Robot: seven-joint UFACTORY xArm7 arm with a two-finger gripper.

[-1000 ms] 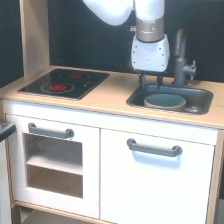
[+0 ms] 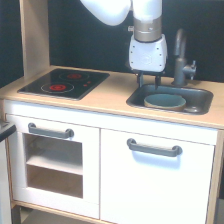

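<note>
In the camera view, a round grey-green dish (image 2: 165, 101) rests in the dark sink basin (image 2: 199, 101). My gripper (image 2: 149, 82) hangs from above over the sink's rear left part, pointing down. Its two dark fingers are spread apart, and nothing shows between them. The fingertips look close to the dish's back left rim; whether they touch it I cannot tell.
A dark faucet (image 2: 180, 60) rises behind the sink, right of my gripper. The black cooktop (image 2: 62, 83) fills the left of the wooden counter (image 2: 108, 95). Below are an open-fronted oven (image 2: 55, 165) and a white cabinet door (image 2: 150, 185) with a dark handle (image 2: 154, 148).
My gripper has shifted very slightly left. The dish has not visibly moved.
</note>
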